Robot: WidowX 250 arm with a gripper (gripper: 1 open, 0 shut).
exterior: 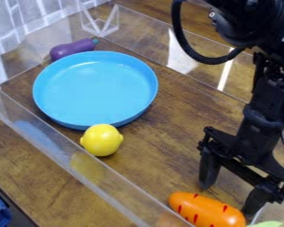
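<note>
My black gripper [237, 174] is low over the wooden board at the right, open, its fingers spread just behind an orange toy carrot [206, 209] with dark marks, which lies at the bottom edge. No object shows between the fingers. A pale green piece, perhaps the carrot's top, shows at the lower right corner.
A blue plate [95, 89] sits at the upper left, with a purple toy eggplant [71, 50] behind it and a yellow lemon [102, 139] in front. Clear plastic walls border the board. The middle of the board is free.
</note>
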